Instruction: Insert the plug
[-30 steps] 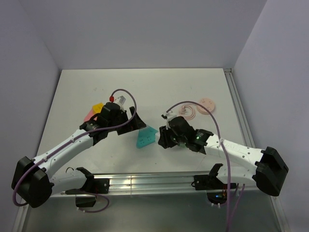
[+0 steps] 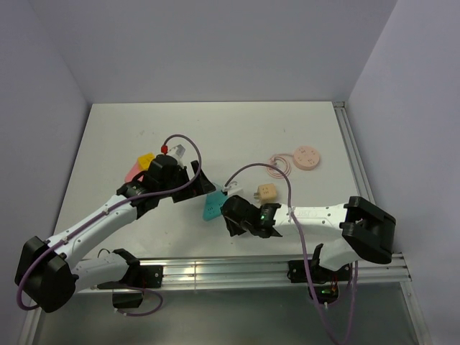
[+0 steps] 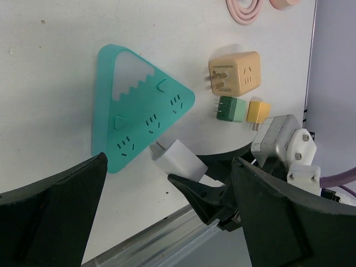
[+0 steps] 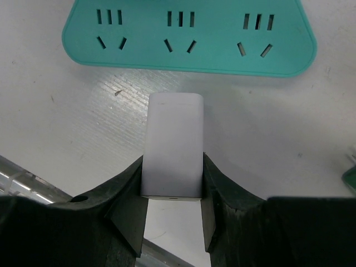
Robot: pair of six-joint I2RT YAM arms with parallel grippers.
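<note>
A teal socket strip with a row of slots lies flat on the table, its slotted edge [image 4: 150, 50] across the top of the right wrist view. Held in my right gripper is a white block plug [image 4: 174, 133], pinched from both sides. Its metal prongs [image 3: 158, 147] show in the left wrist view, pointing toward the strip's near edge and apart from the slots as far as I can tell. My left gripper [image 2: 200, 188] stands open over the strip's far left side, with nothing between its fingers.
A tan adapter [image 3: 236, 74], a green plug [image 3: 231, 109] and a yellow plug [image 3: 257, 113] lie right of the strip. A pink coiled cord [image 2: 279, 166] and a round disc [image 2: 306, 157] sit farther back. The back middle of the table is clear.
My right arm has moved left and toward the front edge, its gripper turning lower beside the strip with the white plug. The left arm has barely moved.
</note>
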